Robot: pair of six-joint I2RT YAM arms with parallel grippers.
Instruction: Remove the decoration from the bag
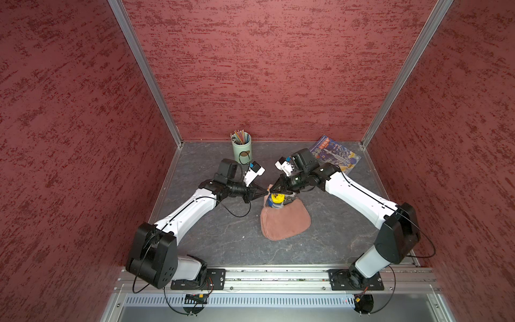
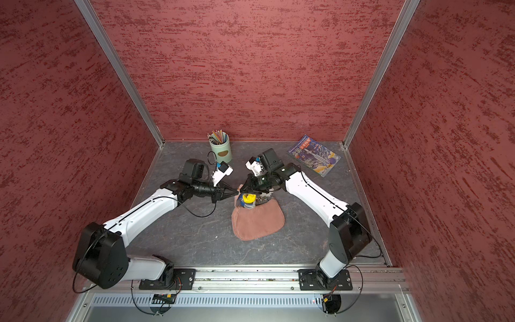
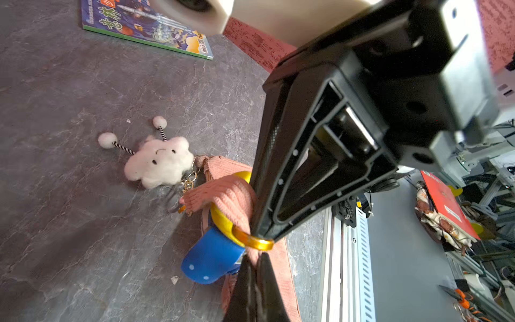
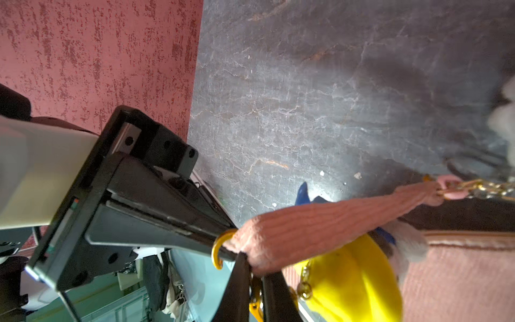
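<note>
A pink corduroy bag (image 1: 286,224) lies on the table, its wrist strap (image 4: 332,228) drawn up toward the grippers. The yellow-and-blue toy decoration (image 4: 351,279) hangs over the bag's upper left corner beneath the fingertips. A gold ring clasp (image 3: 254,240) loops around the strap. My right gripper is shut on the clasp, with gold metal showing between its fingers. Facing it, my left gripper is shut on the strap's end, and pink cloth shows between its tips. A white cloud plush (image 3: 161,162) rests beside the bag, joined near a gold chain (image 3: 187,182).
Behind the left arm stands a green cup (image 1: 242,152) of pencils. A magazine (image 1: 335,154) lies at the back right. The table (image 1: 214,236) is otherwise bare left and right of the bag.
</note>
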